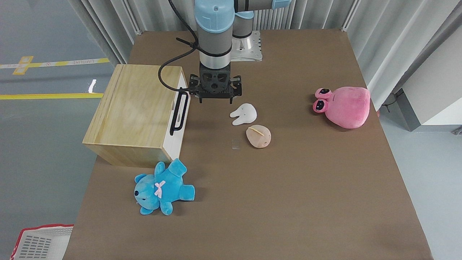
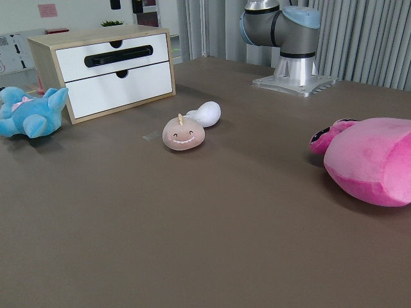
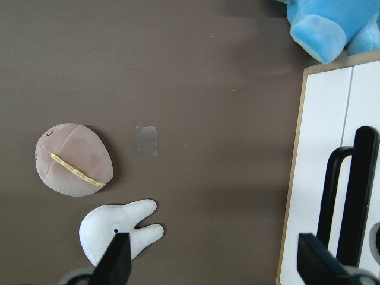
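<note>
My gripper [image 1: 215, 98] hangs beside the handled end of a wooden two-drawer box [image 1: 125, 108], above and behind a small white rabbit plush [image 1: 245, 113]. In the wrist view its two fingers stand apart, open, over bare table with the rabbit [image 3: 104, 228] below the left one. A round beige plush [image 1: 258, 136] lies in front of the rabbit. A blue bear [image 1: 171, 186] lies at the box's near end. A pink plush [image 1: 346, 107] lies at the right.
The brown table [image 1: 281, 203] is clear at the front and right front. A basket [image 1: 41, 242] stands off the table at the lower left. The robot's base plate [image 2: 282, 86] is at the back.
</note>
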